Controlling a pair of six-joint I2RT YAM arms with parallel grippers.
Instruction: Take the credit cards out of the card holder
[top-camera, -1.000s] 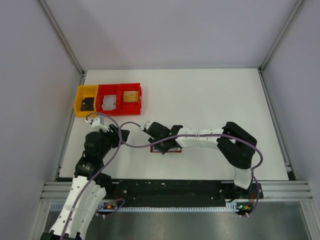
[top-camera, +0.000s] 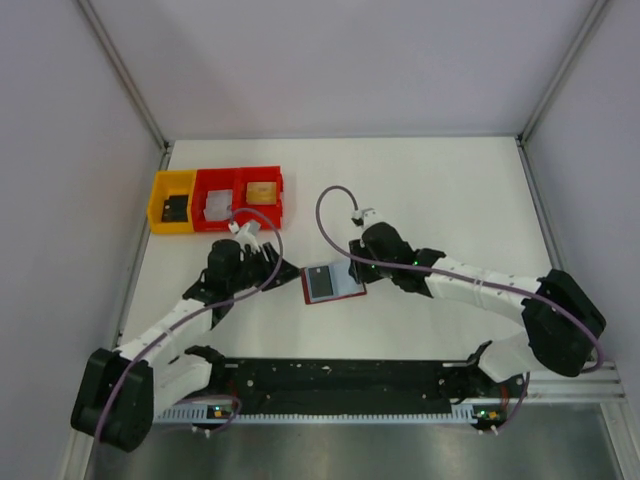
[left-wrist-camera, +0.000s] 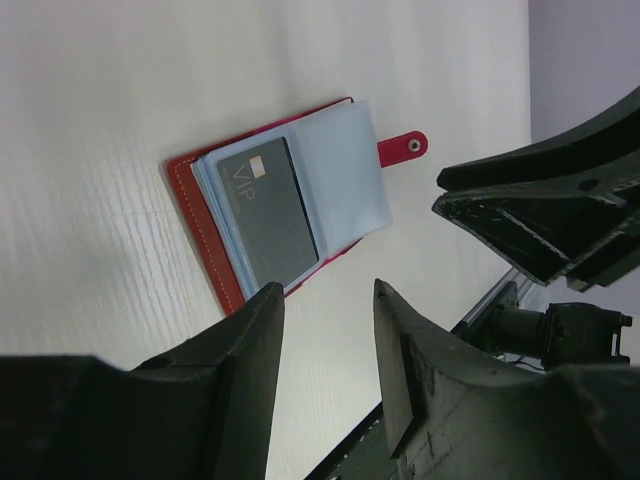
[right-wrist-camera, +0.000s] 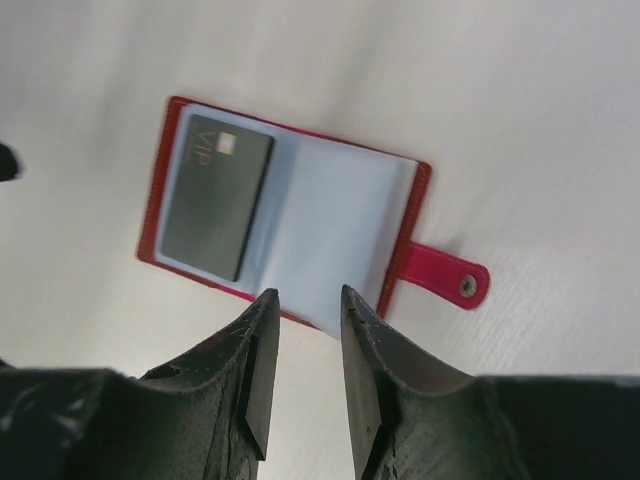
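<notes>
An unfolded card holder (top-camera: 334, 298) with a red border lies flat on the table, clear sleeves facing up. A dark card marked VIP (left-wrist-camera: 268, 215) sits in the sleeve on its left half; the right-half sleeve (right-wrist-camera: 330, 225) looks pale, and I cannot tell whether a card is in it. A red snap strap (right-wrist-camera: 447, 275) sticks out on the right. My left gripper is part open at the holder's left side, fingers empty. On the other side, above the holder's right edge, my right gripper also stands part open with nothing between its fingers.
At the back left stand a yellow bin (top-camera: 170, 182) holding dark items and red bins (top-camera: 263, 174) with pale and tan contents. White table (top-camera: 430, 190) is clear behind the holder and to the right.
Both grippers have moved right: the left one toward the holder's left side, the right one from over the holder to its right edge. The holder lies in the same place, now uncovered.
</notes>
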